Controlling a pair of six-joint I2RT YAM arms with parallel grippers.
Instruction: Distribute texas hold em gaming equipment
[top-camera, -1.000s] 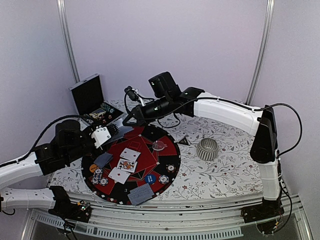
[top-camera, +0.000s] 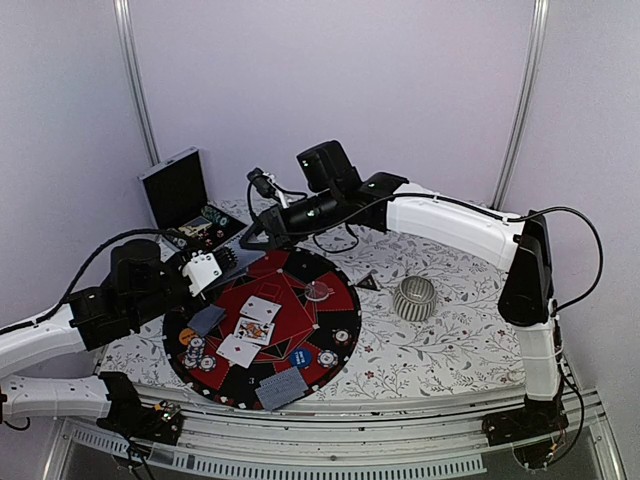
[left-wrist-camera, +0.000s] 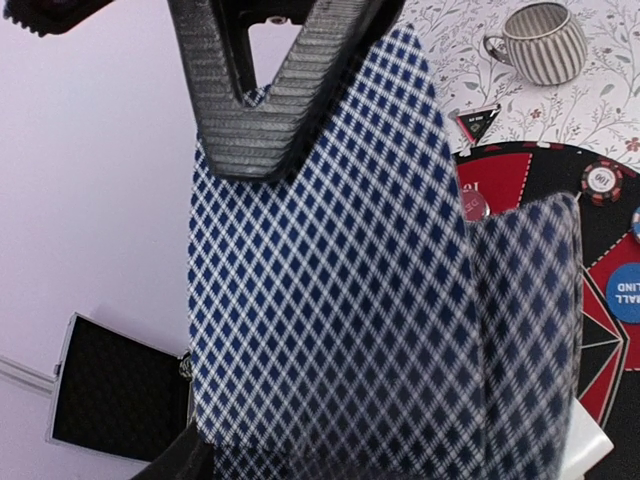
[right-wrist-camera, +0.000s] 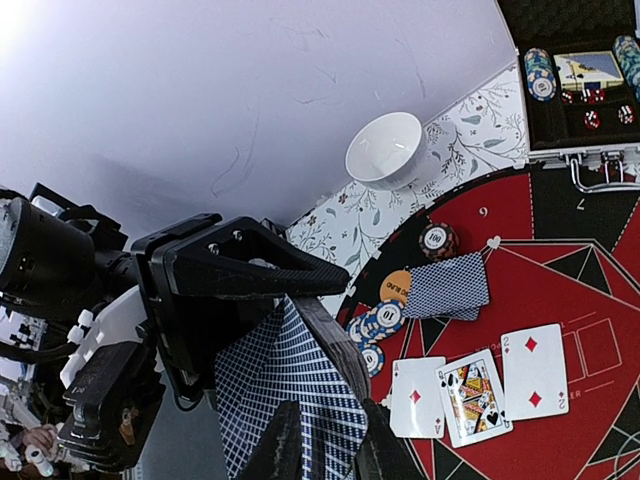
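Observation:
A deck of blue-and-white checkered cards (left-wrist-camera: 330, 300) is held up above the round red-and-black poker mat (top-camera: 285, 285), with my left gripper (top-camera: 226, 262) shut on it. One section of the deck (left-wrist-camera: 530, 320) stands splayed from the rest in the left wrist view. My right gripper (top-camera: 250, 238) is at the deck's far end, its fingers (right-wrist-camera: 285, 440) parted around the card edge; a ridged finger (left-wrist-camera: 250, 140) lies across the card backs. Three face-up cards (right-wrist-camera: 475, 400) lie on the mat, and two face-down card sets, one (right-wrist-camera: 447, 286) beside chips, rest near its edge.
An open case (top-camera: 175, 190) with chips stands at the back left. A ribbed mug (top-camera: 414, 298) and a small black triangle (top-camera: 368, 282) sit right of the mat. Chip stacks (top-camera: 195, 350) and a blue blind button (top-camera: 300, 357) lie on it. The right tabletop is mostly clear.
My right gripper's fingers have shifted slightly and look wider apart at the deck. My left arm, the held deck and the things on the mat look unchanged.

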